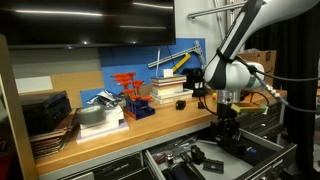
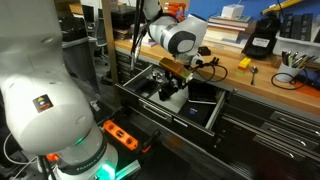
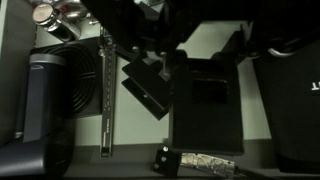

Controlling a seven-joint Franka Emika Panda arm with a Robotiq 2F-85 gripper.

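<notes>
My gripper is held above the open drawer and shut on a black boxy object. In the wrist view this object fills the middle, below the dark fingers, and has a recessed dark square on its face. It hangs over the drawer; whether it touches the drawer floor I cannot tell. In exterior view 2 the gripper hides much of it.
The drawer holds a black angled piece, a metal rail, a dark cylinder and a flat black case. Above runs a wooden counter with stacked books and red racks.
</notes>
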